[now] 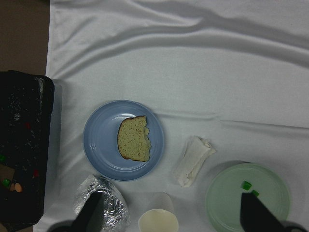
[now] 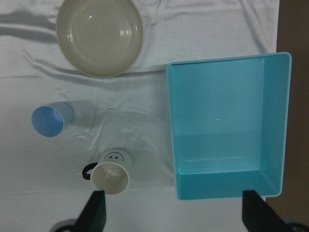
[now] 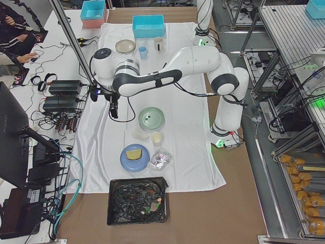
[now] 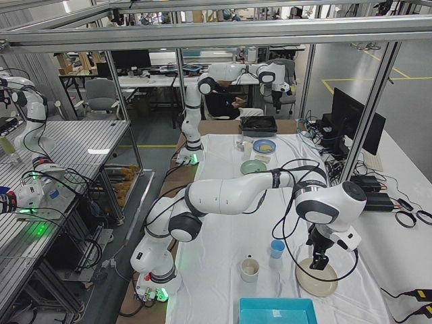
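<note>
My left gripper hangs open above a blue plate (image 1: 101, 140) with a bread slice (image 1: 133, 137), a crumpled foil item (image 1: 108, 208), a pale cup (image 1: 158, 220), a folded white item (image 1: 193, 162) and a green plate (image 1: 227, 203) with small green cubes (image 1: 246, 185). My right gripper hangs open above a beige plate (image 2: 99, 36), a blue cup (image 2: 48, 121), a smiley mug (image 2: 110, 176) and an empty teal bin (image 2: 217, 121).
A black tray (image 3: 137, 218), lined and holding scraps, sits at one end of the white cloth (image 3: 198, 168). The cloth between the two groups of dishes is largely clear. A monitor (image 3: 15, 142) and cables crowd the side table.
</note>
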